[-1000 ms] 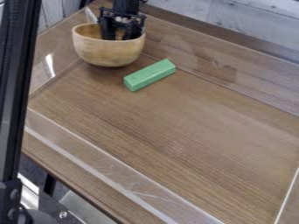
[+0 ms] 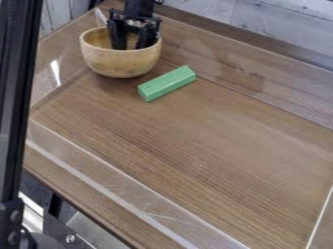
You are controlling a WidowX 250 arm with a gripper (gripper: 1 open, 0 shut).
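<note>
A light wooden bowl (image 2: 111, 60) sits at the back left of the table. My black gripper (image 2: 132, 35) reaches down from above into the bowl's mouth, open, its fingertips partly hidden by the rim; whatever lies inside is too dark to make out. A green block (image 2: 166, 84) lies on the table to the right of the bowl, apart from it.
The wooden table (image 2: 208, 156) is clear across its middle and front. A pale wall (image 2: 260, 19) runs along the back. Dark equipment stands at the left edge.
My gripper has shifted very slightly within the bowl; the bowl and green block look unmoved.
</note>
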